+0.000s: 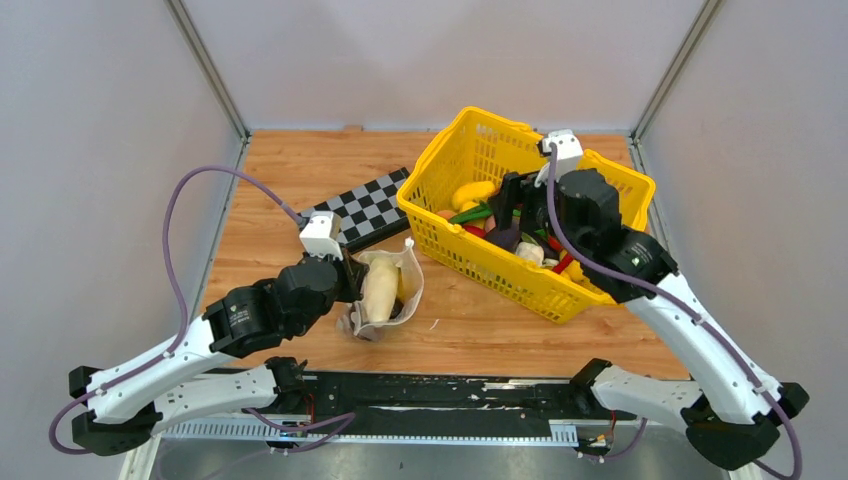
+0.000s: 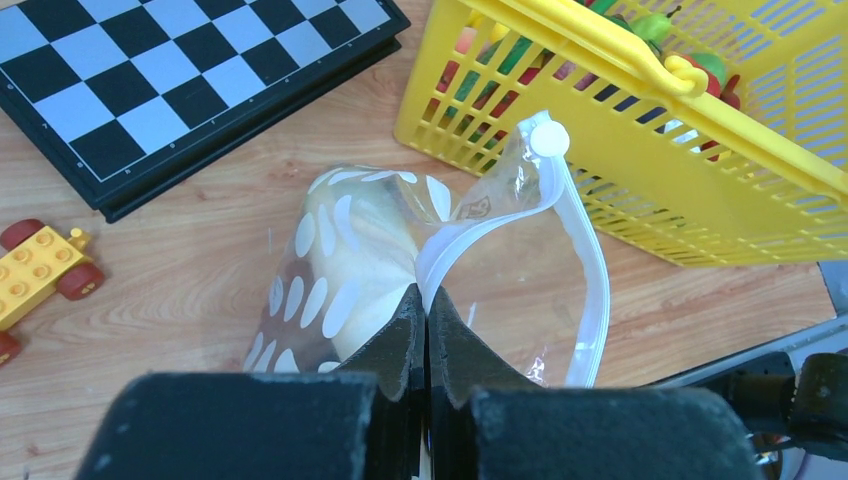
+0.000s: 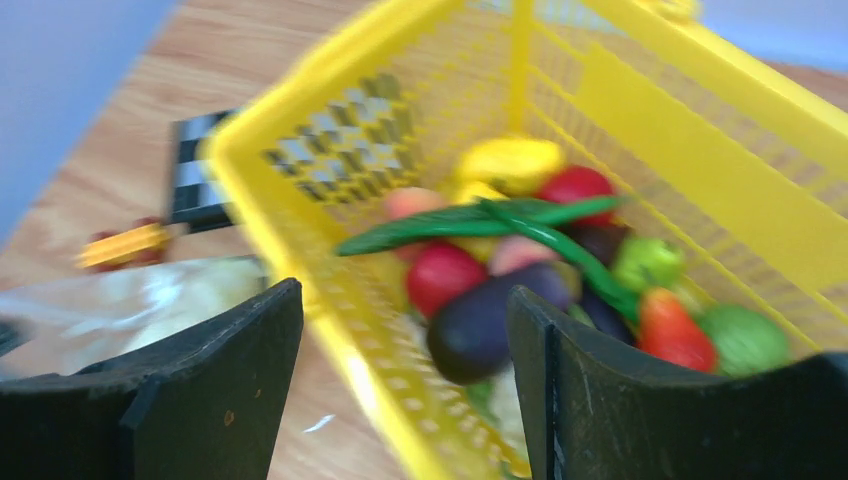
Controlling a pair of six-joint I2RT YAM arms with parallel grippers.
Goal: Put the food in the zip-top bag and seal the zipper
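Note:
The clear zip top bag (image 1: 413, 277) stands with its mouth spread, a long pale food item (image 1: 379, 290) inside. My left gripper is shut on the bag's white zipper rim, which shows at the fingertips in the left wrist view. A white slider (image 2: 549, 139) sits at the rim's far corner. Over the yellow basket (image 1: 480, 262), my right gripper (image 1: 506, 203) stands open, its fingers apart with nothing between them. Below it in the right wrist view lie a dark eggplant (image 3: 492, 325), green chili peppers (image 3: 430, 227) and a red apple (image 3: 440, 277).
A checkered board (image 1: 366, 208) lies behind the bag, beside the basket's left end. A yellow toy block with dark red wheels (image 2: 38, 272) rests left of the bag. Bare wood (image 1: 470, 345) lies in front of the basket.

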